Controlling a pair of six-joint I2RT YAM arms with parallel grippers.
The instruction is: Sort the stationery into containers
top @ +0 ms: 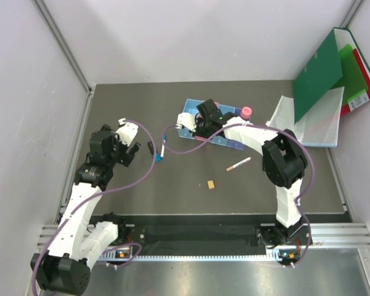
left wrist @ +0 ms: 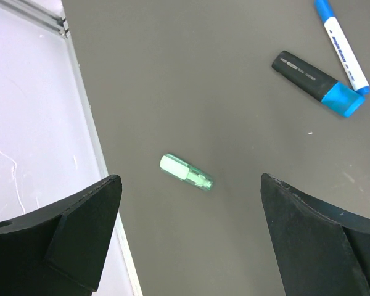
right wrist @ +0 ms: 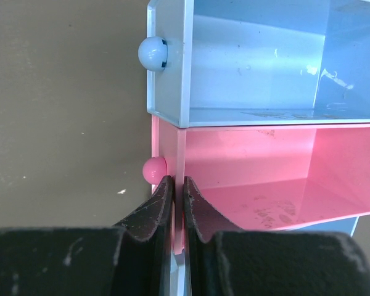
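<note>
A row of joined blue and pink containers [top: 192,106] lies at the back middle of the table. In the right wrist view, my right gripper is shut on the front wall of the pink container [right wrist: 246,160], beside its round pink knob. The blue container [right wrist: 253,68] adjoining it looks empty. My left gripper stands open above the table, nothing between its fingers. Below it lies a small green-and-white object [left wrist: 186,172]. A black highlighter with a blue end [left wrist: 317,83] touches a white-and-blue marker [left wrist: 343,49].
An orange-white pen [top: 238,164] and a small yellow block [top: 211,184] rest on the open middle of the table. Green and red binders [top: 333,74] stand at the back right on a pale holder. A wall [left wrist: 37,123] borders the left side.
</note>
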